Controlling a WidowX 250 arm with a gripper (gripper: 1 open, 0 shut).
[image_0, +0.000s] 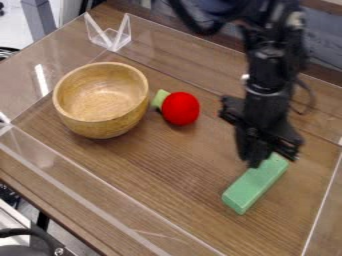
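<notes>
The black gripper (253, 152) hangs low over the table at the right, blurred, its tip at the upper-right end of a mint green block (255, 185) lying flat. A red ball-like object (182, 108) sits left of the arm, with a small light green piece (162, 98) behind it.
A wooden bowl (103, 121) stands on the left of the wooden table (134, 200). A clear plastic object (111, 32) is at the back left. The front middle of the table is clear.
</notes>
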